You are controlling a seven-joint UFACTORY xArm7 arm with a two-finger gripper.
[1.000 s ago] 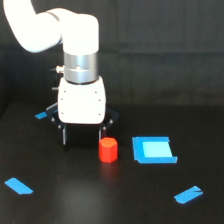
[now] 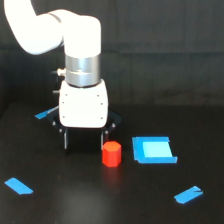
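A small red block [image 2: 111,154] stands on the dark table, just right of and below my gripper in the camera view. My gripper [image 2: 85,138] hangs under the white hand with its two dark fingers set wide apart, so it looks open. No object shows between them. The right finger is close to the block's upper left side; dark on dark, it is too faint to tell whether they touch.
Right of the block lies a pale square [image 2: 156,149] framed with blue tape. Blue tape strips mark the front left [image 2: 18,186], the front right [image 2: 188,195] and a spot behind the hand [image 2: 46,113]. The front middle of the table is bare.
The red block has shifted slightly right and toward the camera. My hand has also moved a little to the right and toward the camera, its fingers still apart.
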